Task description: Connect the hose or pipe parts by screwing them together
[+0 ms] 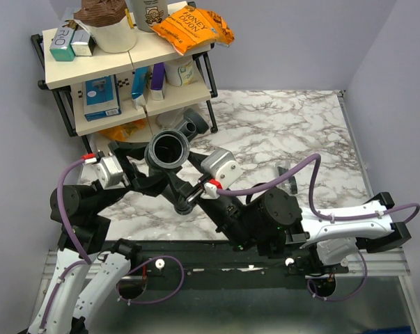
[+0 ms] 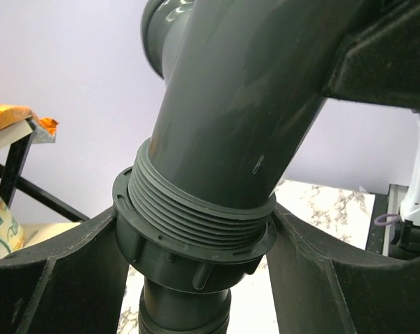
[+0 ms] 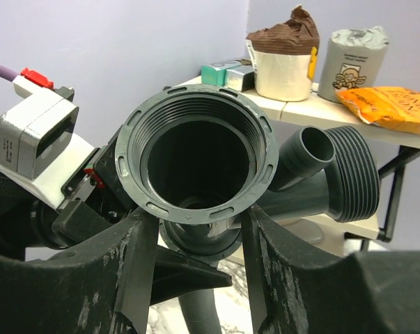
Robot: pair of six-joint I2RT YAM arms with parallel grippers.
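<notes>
A dark grey branched pipe fitting (image 1: 169, 149) stands between my two grippers, its round mouth facing up in the top view. In the left wrist view my left gripper has a finger against each side of the ribbed collar (image 2: 196, 219). From the other side, my right gripper reaches to the threaded ring (image 3: 196, 153) at the mouth. Its fingers lie either side, below the ring, whose rim hides their tips; firm contact there is unclear. A side branch with a ribbed end (image 3: 354, 174) points right in the right wrist view. Below hangs a straight dark tube (image 3: 199, 309).
A shelf rack (image 1: 91, 78) with boxes, cans and an orange bag (image 1: 189, 29) stands at the back left, close behind the fitting. The marble tabletop (image 1: 286, 125) is mostly clear to the right, apart from a small dark item (image 1: 288, 179).
</notes>
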